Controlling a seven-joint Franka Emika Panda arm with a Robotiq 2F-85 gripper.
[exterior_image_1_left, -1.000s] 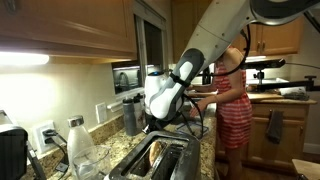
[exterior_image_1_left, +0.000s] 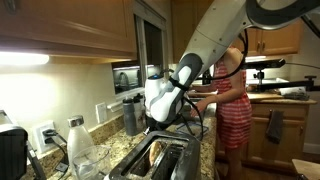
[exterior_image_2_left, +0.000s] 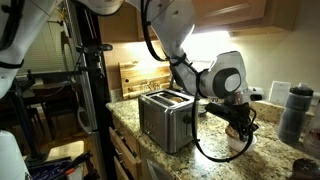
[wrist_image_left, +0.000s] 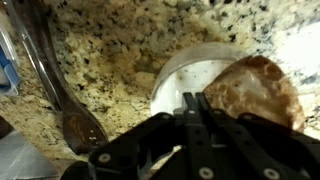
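A round, flat brown piece that looks like bread (wrist_image_left: 258, 92) lies partly over a white bowl (wrist_image_left: 185, 82) in the wrist view. My gripper reaches its near left edge and appears shut on that edge; the dark fingers hide the exact contact. In the second exterior view, the gripper (exterior_image_2_left: 247, 128) points down at the white bowl (exterior_image_2_left: 238, 147), with a brown edge showing at its rim. A silver toaster (exterior_image_2_left: 180, 128) stands beside the arm, and something tan (exterior_image_1_left: 155, 153) shows in its top in the first exterior view.
A dark spoon (wrist_image_left: 57, 88) lies on the speckled counter left of the bowl in the wrist view. Dark canisters (exterior_image_2_left: 294, 115) stand near the wall, and a glass bottle (exterior_image_1_left: 79, 145) is by the outlet. A person in a red dress (exterior_image_1_left: 234, 110) stands beyond the arm.
The arm and gripper look almost still, with at most a slight shift of the arm. The toaster and counter items have not moved.
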